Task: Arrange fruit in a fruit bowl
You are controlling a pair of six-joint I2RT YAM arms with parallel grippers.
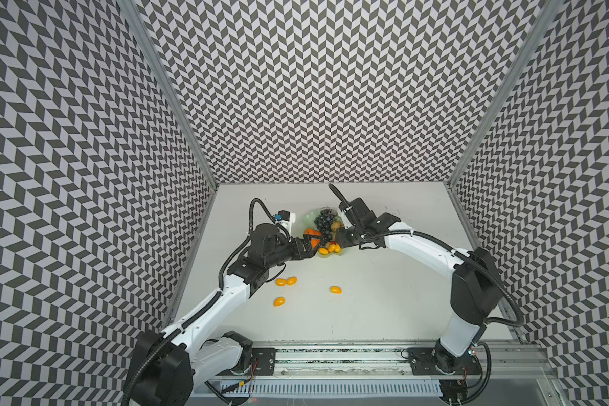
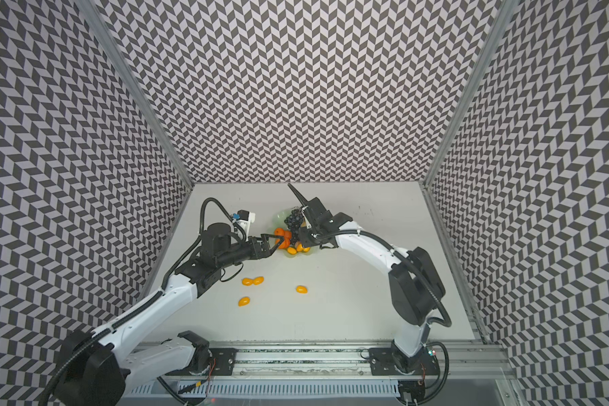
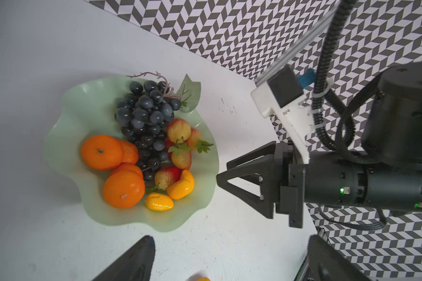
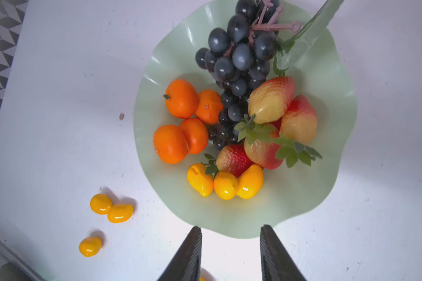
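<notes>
A pale green wavy-edged bowl [image 4: 314, 196] holds dark grapes [image 4: 239, 56], several oranges [image 4: 182, 97], several red-yellow strawberries [image 4: 273, 99] and three small yellow fruits [image 4: 226, 185]. More yellow fruits lie on the table in front of the bowl: a touching pair [image 1: 286, 280], one at the left [image 1: 279, 301] and one farther right [image 1: 335, 289]. My right gripper is part open at the bowl's rim with nothing between its fingers. In the left wrist view, my left gripper has its fingers wide apart and empty, on the bowl's left side in the top views.
The two grippers face each other closely across the bowl. Bare white table [image 1: 399, 297] spreads to the front right and behind the bowl. Patterned walls [image 1: 338, 101] enclose the workspace.
</notes>
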